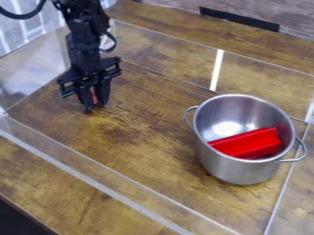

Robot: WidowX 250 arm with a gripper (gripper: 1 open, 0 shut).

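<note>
My black gripper [88,90] is lowered at the upper left, its fingers around a small red-pink object [94,99] on the wooden table [135,174]. The object is mostly hidden by the fingers, and I cannot tell whether they grip it.
A steel pot [226,163] with two handles stands at the right, holding a red block [248,142]. The middle and lower table is clear. A pale strip [218,69] lies at the back right.
</note>
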